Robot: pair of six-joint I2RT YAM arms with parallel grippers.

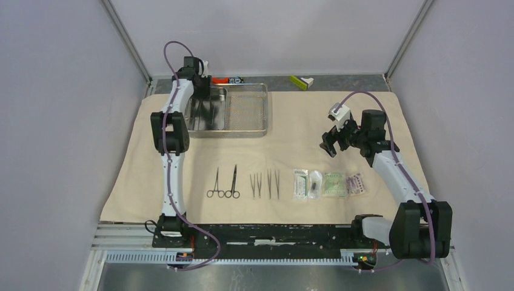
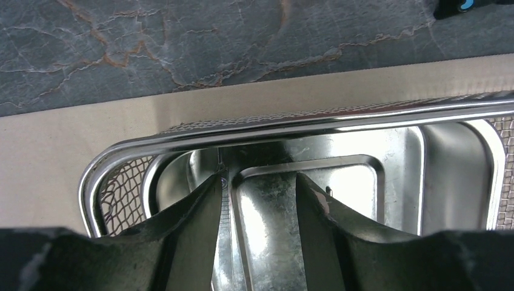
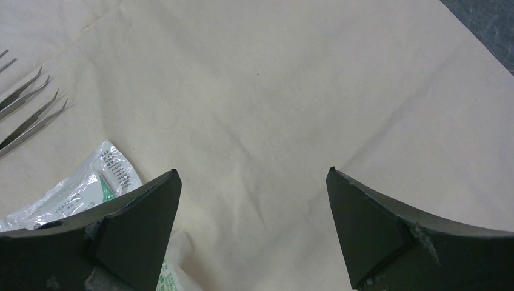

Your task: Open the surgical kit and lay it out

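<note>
My left gripper is open over the steel inner tray (image 2: 357, 182) at the left of the wire-mesh basket (image 1: 245, 133); thin instruments lie in it, partly hidden by the fingers. On the cream cloth, two scissor-like instruments (image 1: 234, 182), several tweezers (image 1: 270, 182) and several packets (image 1: 335, 185) lie in a row along the near side. My right gripper is open above the cloth at the right, nothing between its fingers, with tweezers and packets below to the left in its wrist view.
A red-and-black item (image 1: 221, 80) and a green-yellow item (image 1: 301, 82) rest on the dark strip behind the cloth. Walls enclose the back and sides. The cloth right of the basket is clear.
</note>
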